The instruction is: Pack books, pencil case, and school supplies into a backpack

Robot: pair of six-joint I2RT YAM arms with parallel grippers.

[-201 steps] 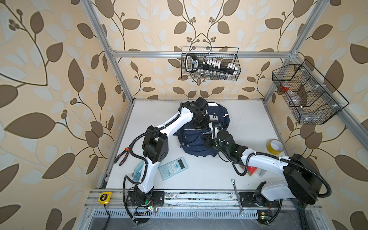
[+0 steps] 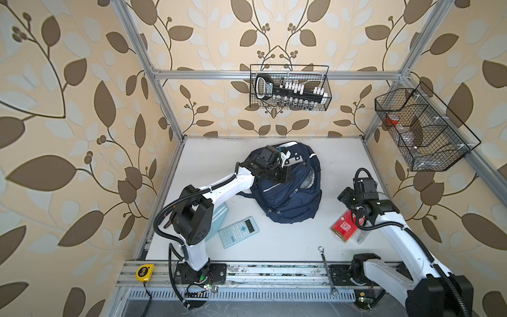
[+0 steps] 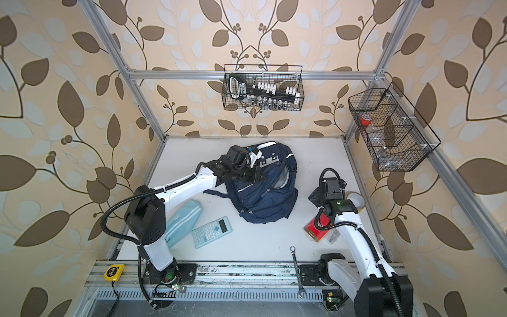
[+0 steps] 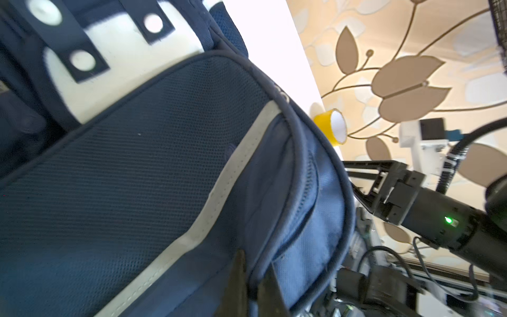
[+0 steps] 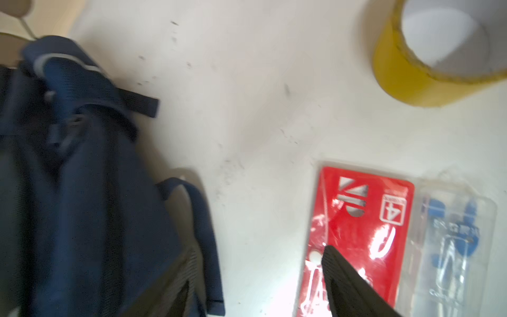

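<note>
My left gripper point(image 2: 280, 171) is over the navy backpack point(image 2: 285, 200), shut; in the left wrist view its fingertips are at a piped fold of the bag's fabric. My right gripper point(image 3: 322, 195) stands open above the table, right of the bag, over a red flat case point(image 5: 359, 222) and a clear plastic box point(image 5: 454, 248). The light-blue calculator point(image 2: 238, 232) lies front left of the bag, beside a light-blue pouch point(image 3: 182, 219), which the left arm partly hides in the top left view.
A yellow tape roll point(image 5: 401, 79) stands on the right of the table. Wire baskets point(image 2: 427, 126) hang on the walls. A wrench point(image 2: 327, 269) lies at the front edge, a tape measure point(image 2: 144, 272) outside it. The back corners are clear.
My right gripper has moved from the backpack's front to the right, over the red case. My left gripper has shifted down and toward the front on the bag.
</note>
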